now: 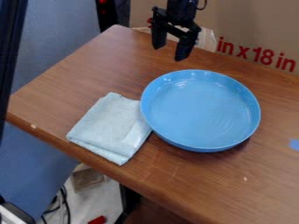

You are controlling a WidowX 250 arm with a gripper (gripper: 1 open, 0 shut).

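Note:
My black gripper hangs over the back of the wooden table, above and behind the blue plate, its two fingers apart with nothing seen between them. The round blue plate lies right of center on the table. A folded pale cloth lies just left of the plate, near the table's front-left edge.
A cardboard backdrop with red print stands behind the table. The back-left of the tabletop is clear. A small blue patch is at the right edge. Cables lie on the floor below left.

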